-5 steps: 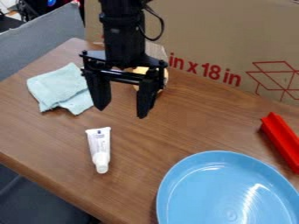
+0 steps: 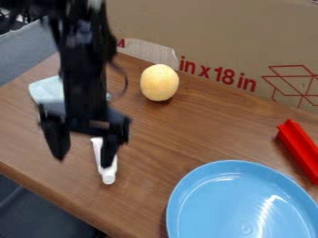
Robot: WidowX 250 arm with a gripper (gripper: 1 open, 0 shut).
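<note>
My black gripper is open and hangs over the left part of the wooden table, low above a white tube whose upper part it hides. The tube lies near the front edge. Whether the fingers touch it I cannot tell. A pale cloth lies behind the arm on the left, partly hidden.
A yellow round object sits at the back before a cardboard box. A red bar lies at the right edge, and a blue plate at the front right. The table's middle is clear.
My gripper has moved down and left from above the table's middle back to over the white tube, now hiding part of it and uncovering the yellow object.
</note>
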